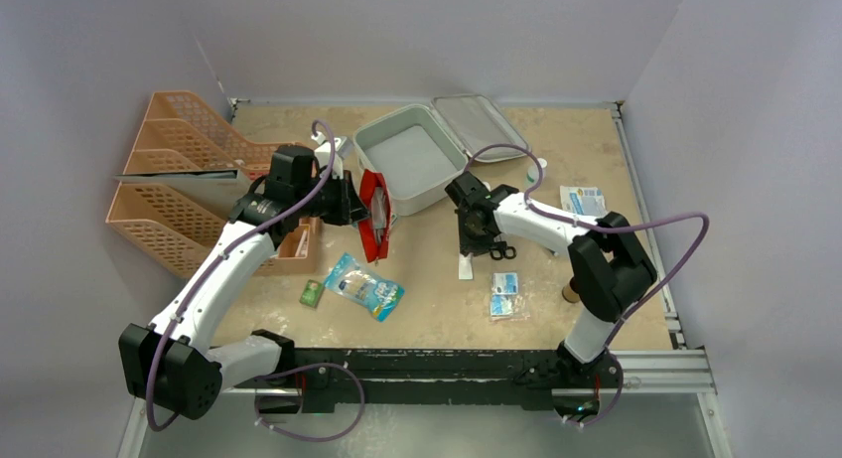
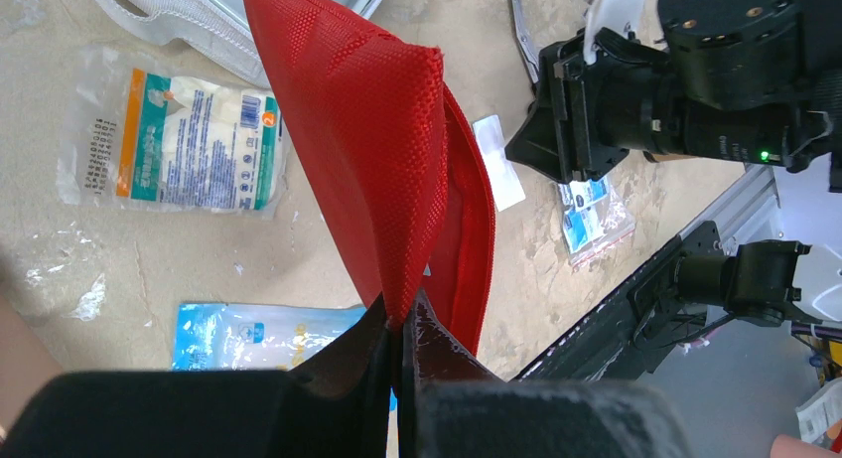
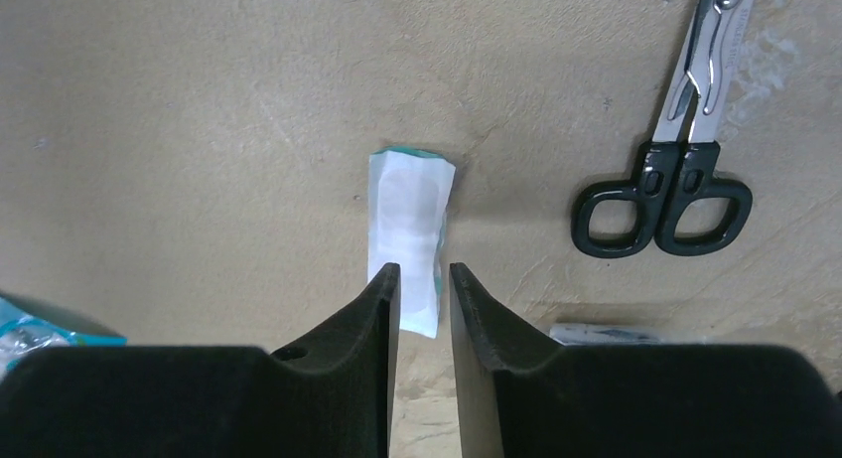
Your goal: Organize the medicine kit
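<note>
A red pouch (image 1: 368, 192) hangs beside the grey case, its mouth parted. My left gripper is shut on the edge of this red fabric (image 2: 367, 120). On the table a slim white packet (image 3: 407, 205) lies flat, a green edge showing at its far end. My right gripper points down over the packet's near part, fingers apart; the packet shows beyond and through the gap. In the top view the right gripper (image 1: 467, 249) covers the packet's upper end. The grey case (image 1: 407, 155) stands open and empty at the back.
Black-handled scissors (image 3: 662, 195) lie right of the white packet. A blue-and-clear bag (image 1: 364, 287), a green box (image 1: 312, 293) and small blue-white packets (image 1: 504, 294) lie nearer the front. An orange basket (image 1: 179, 225) fills the left side.
</note>
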